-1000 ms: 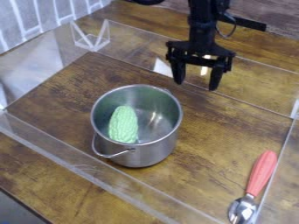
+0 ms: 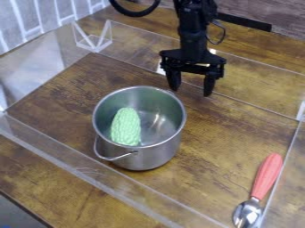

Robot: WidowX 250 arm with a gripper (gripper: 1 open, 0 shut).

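My black gripper (image 2: 191,78) hangs at the top centre over the wooden surface, open, its fingers pointing down behind the pot. A steel pot (image 2: 167,134) with a wire handle stands at the lower centre-left, holding a pale green, corn-shaped object (image 2: 125,126). A spoon or scoop (image 2: 267,175) with a red handle lies at the lower right, its metal end toward the bottom edge.
Clear plastic walls surround the wooden work area (image 2: 60,89), with a small clear angled piece at the upper left. The floor to the left of the pot is bare.
My gripper has shifted slightly left and a little lower. The pot, green object and red-handled spoon have not moved.
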